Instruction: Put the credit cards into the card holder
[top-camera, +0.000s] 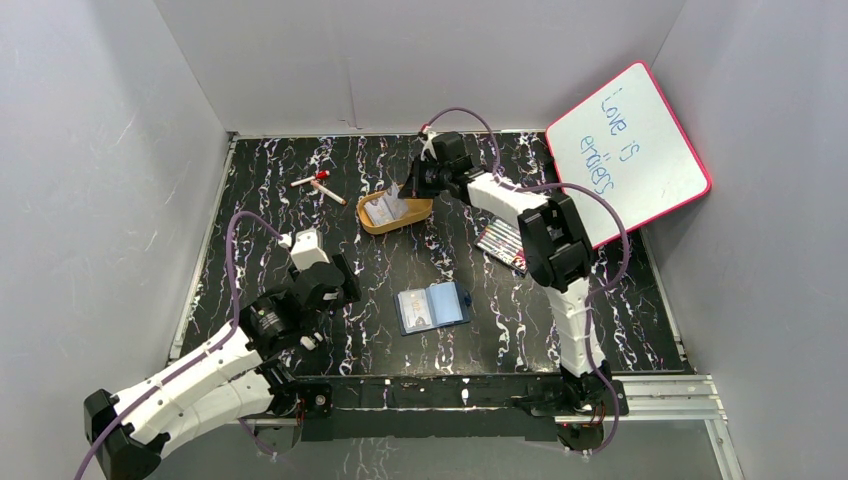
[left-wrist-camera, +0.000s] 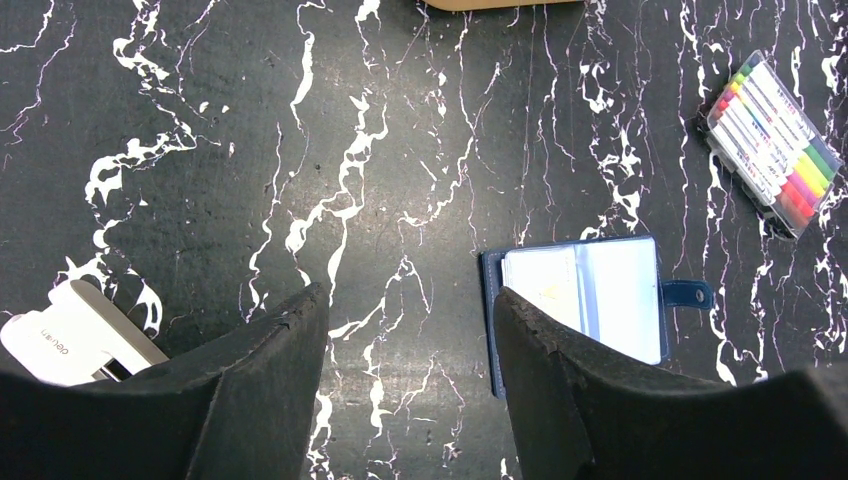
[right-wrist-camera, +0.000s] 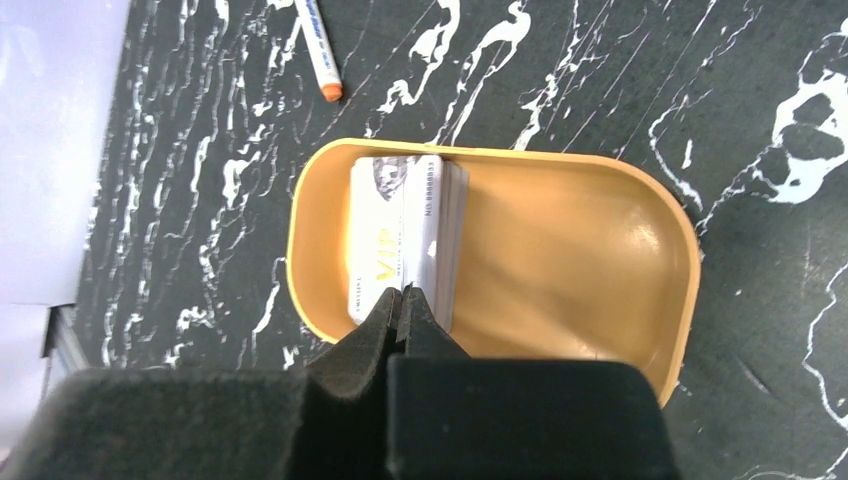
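A stack of cards, the top one marked VIP, lies at one end of an orange basket. My right gripper is shut over the basket at the stack's edge; whether anything thin is between its fingertips does not show. The blue card holder lies open at the front middle, with a pale card-like piece in its left side. My left gripper hangs open at the left front, nothing between its fingers, with the holder to its right.
Loose markers lie left of the basket, a case of coloured pens right of the middle. A whiteboard leans at the right. The table's middle is clear.
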